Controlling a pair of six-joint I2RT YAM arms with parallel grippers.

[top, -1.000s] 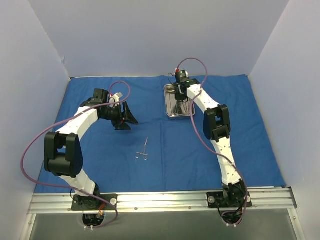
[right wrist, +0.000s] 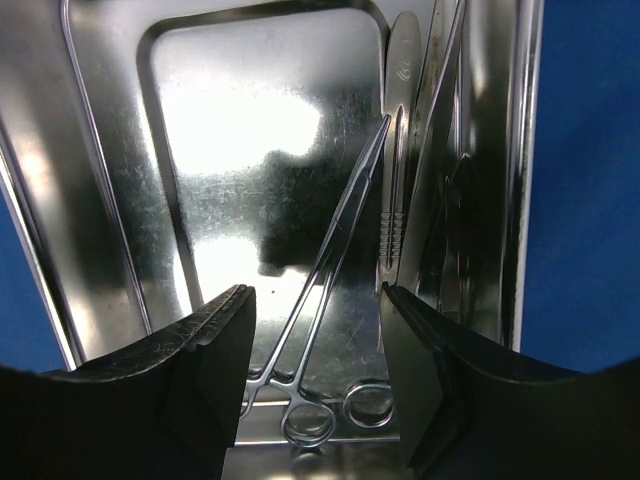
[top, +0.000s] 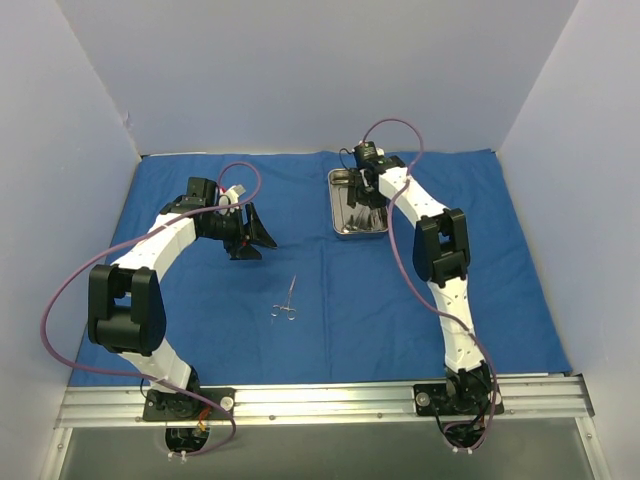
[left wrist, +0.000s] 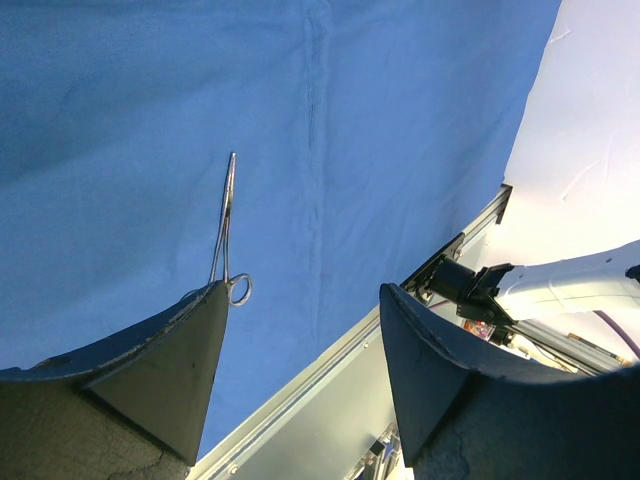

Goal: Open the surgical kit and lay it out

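Observation:
On the blue cloth lies one ring-handled clamp (top: 288, 303) (left wrist: 228, 215), its tip pointing away from the robot. My left gripper (top: 258, 250) hovers over the cloth to the clamp's upper left, open and empty. The metal tray (top: 333, 215) (right wrist: 525, 180) stands near the back. Over it, my right gripper is open. Another ring-handled instrument (right wrist: 345, 215) lies slantwise in the tray, beneath the gap between the fingers. Along the tray's right side sit a flat scalpel handle (right wrist: 403, 75) and tweezers (right wrist: 430, 170). A second instrument's ring (right wrist: 370, 405) shows partly behind the right finger.
Blue cloth (top: 440, 340) covers the table, with wide clear areas at front right and back left. Grey walls (top: 320, 80) close in the back and sides. A purple hose (top: 400, 260) loops along the right arm.
Over the tray, my right gripper shifted right. Both the left arm and the clamp on the cloth have stayed put.

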